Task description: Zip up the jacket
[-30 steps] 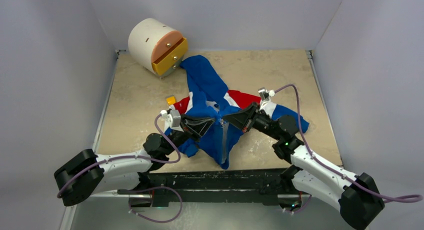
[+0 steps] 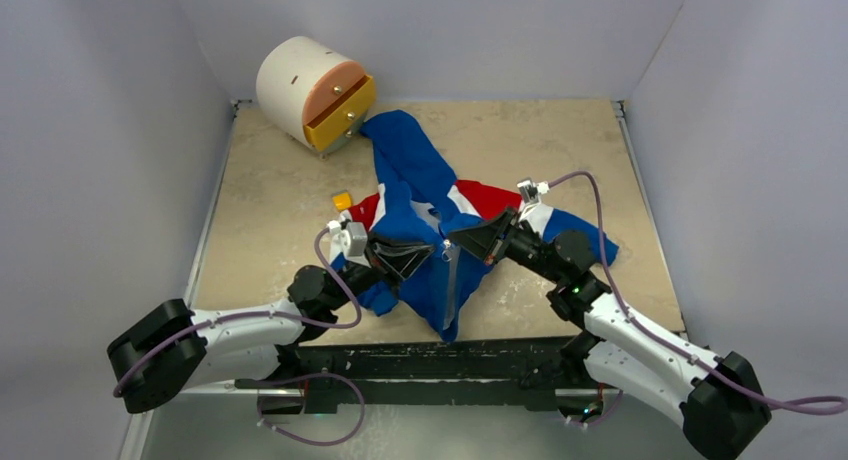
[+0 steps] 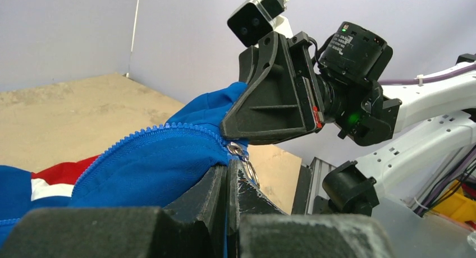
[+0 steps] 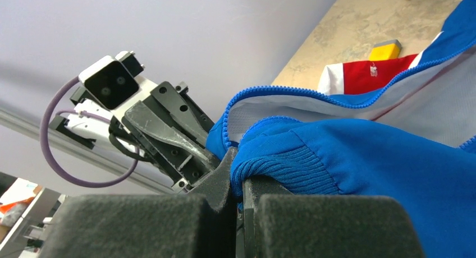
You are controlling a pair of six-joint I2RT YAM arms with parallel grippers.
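Note:
The blue jacket [image 2: 405, 145], with red and white bands, is spread over the table. A metal zipper slider [image 3: 236, 150] with a ring pull [image 3: 252, 171] sits near the lower front, just beside both grippers' tips. My left gripper [image 2: 432, 247] is shut, a thin fold of blue cloth between its tips. From the other side my right gripper [image 2: 452, 236] is shut on the jacket's ribbed edge [image 4: 280, 165]. Above the slider the blue zipper teeth [image 4: 280, 90] stand apart, and grey lining [image 4: 432, 98] shows between the two sides.
A white cylinder with a part-open yellow drawer [image 2: 342, 114] stands at the back left. A small yellow block [image 2: 342, 200] lies left of the jacket. Bare table [image 2: 560, 145] stretches across the back right. The two grippers are very close together.
My left gripper has shifted slightly to the right, and the jacket's lower front has moved a little with it. The right gripper has hardly moved. Both stay shut.

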